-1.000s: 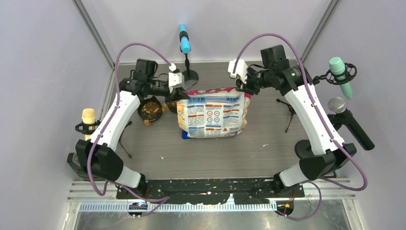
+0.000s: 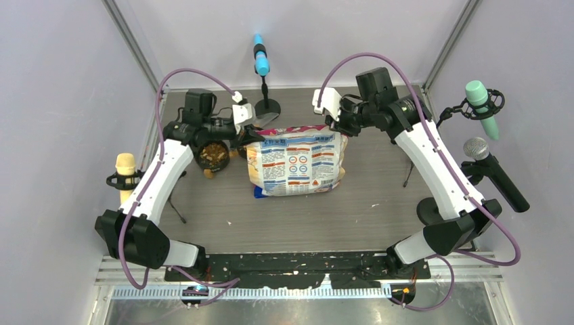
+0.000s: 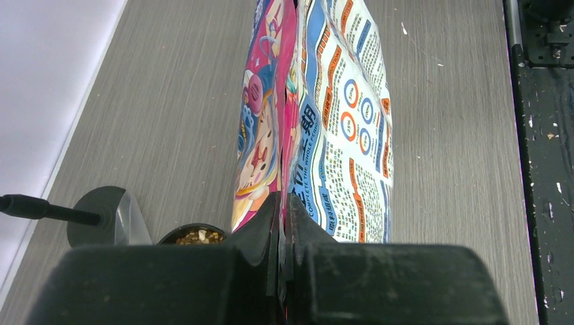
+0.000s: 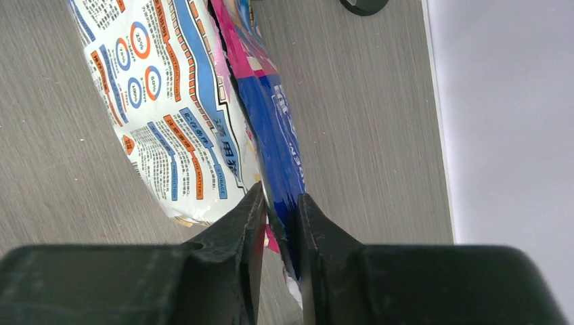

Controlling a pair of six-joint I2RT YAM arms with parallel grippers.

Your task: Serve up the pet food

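Observation:
A printed pet food bag [image 2: 294, 162] lies across the middle of the table, its pink and blue top edge running between both arms. My left gripper is shut on the bag's top edge at the left end. My right gripper is at the bag's right top end, its open fingers on either side of the blue, folded edge [image 4: 271, 128]. A bowl of kibble [image 2: 213, 154] stands by the left gripper, with a second bowl mostly hidden beside it.
A microphone stand [image 2: 267, 108] stands at the back, with a pale scoop-like item beside it. More microphones on stands line both sides. The table's front half [image 2: 304, 223] is clear.
Since a second ago, the bag and both grippers have shifted slightly left. The right arm's upper part has moved a little.

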